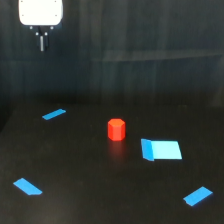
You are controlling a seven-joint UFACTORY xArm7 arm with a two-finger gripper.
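A small red block (116,130), hexagonal in outline, stands on the dark table near the middle of the view. To its right lies a flat pale-blue square (166,150) with a strip of brighter blue tape (147,150) along its left edge. My gripper (43,46) hangs high at the upper left beneath a white arm part, well away from the block and above the table. Its fingers are too small and dark to tell whether they are open or shut.
Strips of blue tape lie at the back left (54,114), front left (27,187) and front right (198,196). Behind the table hangs a dark curtain (130,60). Bare table surrounds the block.
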